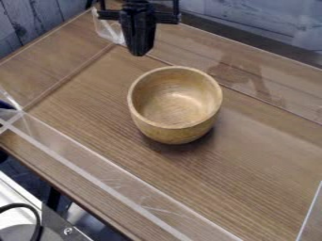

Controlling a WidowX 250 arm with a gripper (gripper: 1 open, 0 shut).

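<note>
A round light-wood bowl (175, 120) sits on the wooden table (88, 104), a little right of the middle of the view, and looks empty inside. The black gripper (141, 38) hangs at the top of the view, above and behind the bowl and apart from it. Its fingers are dark and close together; whether they are open or shut, or hold anything, does not show clearly.
Bare table surrounds the bowl, with free room at left, right and front. Clear tape strips run along the left and front edges. A pale grey back wall stands at the top right. A white object with a black cable lies off the table at the lower left.
</note>
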